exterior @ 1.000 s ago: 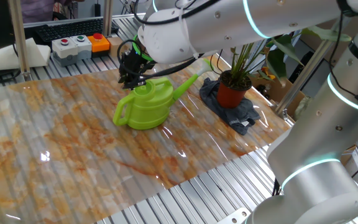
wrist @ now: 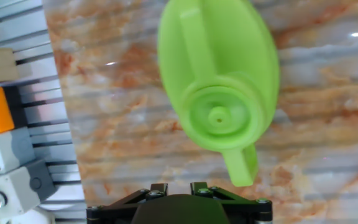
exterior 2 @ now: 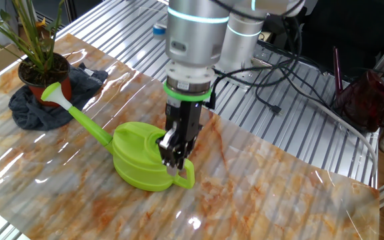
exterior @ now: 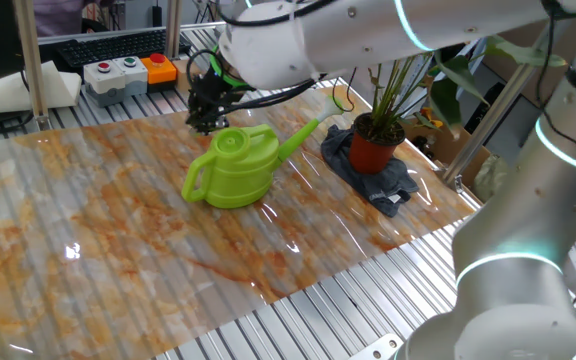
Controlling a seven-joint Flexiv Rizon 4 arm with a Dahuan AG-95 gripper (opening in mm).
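A light green watering can [exterior: 240, 176] stands upright on the marbled sheet, its spout [exterior 2: 89, 125] pointing toward the potted plant [exterior: 373, 148]. Above the sheet hangs my gripper [exterior: 206, 122], near the can's handle end [exterior 2: 189, 175]; in exterior view 2 it covers part of the can. The wrist view shows the can's round cap [wrist: 219, 118] and handle [wrist: 241, 167] ahead of my gripper. A gap shows between its fingertips, with nothing in it. How high it hangs is hard to tell.
The plant sits on a dark cloth [exterior: 405, 188]. Button boxes [exterior: 116, 80] and an orange block [exterior: 158, 69] line the far edge. A dark red watering can [exterior 2: 365, 100] stands off to the side. Much of the marbled sheet [exterior: 78, 270] is bare.
A second ago the gripper was farther right and closer over the can; it has since shifted left. The can and plant have not moved.
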